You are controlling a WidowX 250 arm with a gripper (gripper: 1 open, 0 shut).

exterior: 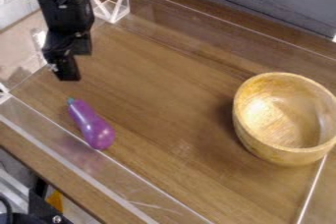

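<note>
My black gripper (66,69) hangs at the upper left of the camera view, open, above and behind a purple eggplant (90,124), with nothing visible between its fingers. The eggplant lies on the wooden tabletop (160,100) at the lower left. A large gold-coloured bowl (282,135) stands at the right.
Clear plastic edging runs along the table's back, left and front right. A small clear bracket (113,4) stands at the back left, behind the arm. The middle of the table is bare.
</note>
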